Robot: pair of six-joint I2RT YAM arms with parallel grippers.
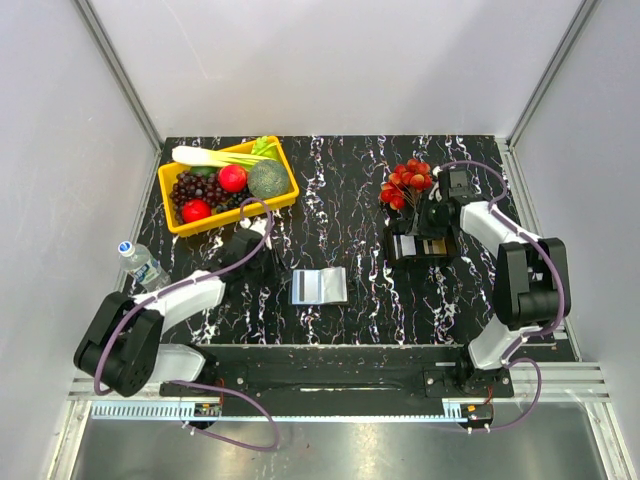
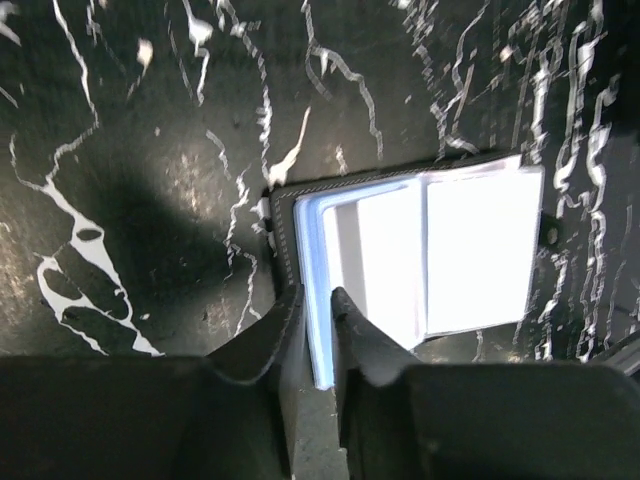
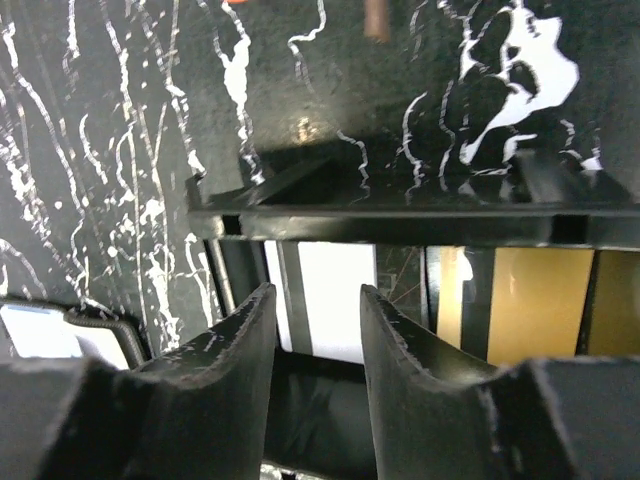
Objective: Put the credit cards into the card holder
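An opened card holder (image 1: 320, 286) with clear sleeves lies flat near the table's front middle. In the left wrist view its blue-edged side (image 2: 312, 270) is just beyond the fingertips of my left gripper, which stands part open with no card seen between them. A dark rack (image 3: 400, 225) at the right holds a white card with a grey stripe (image 3: 335, 300) and several gold-coloured cards (image 3: 540, 300). My right gripper is over the rack, its parted fingers in front of the white card, which looks untouched by them.
A yellow basket (image 1: 292, 192) of fruit and vegetables stands at the back left, a water bottle (image 1: 144, 266) below it. A bunch of red fruit lies behind the rack. Bare table separates holder and rack.
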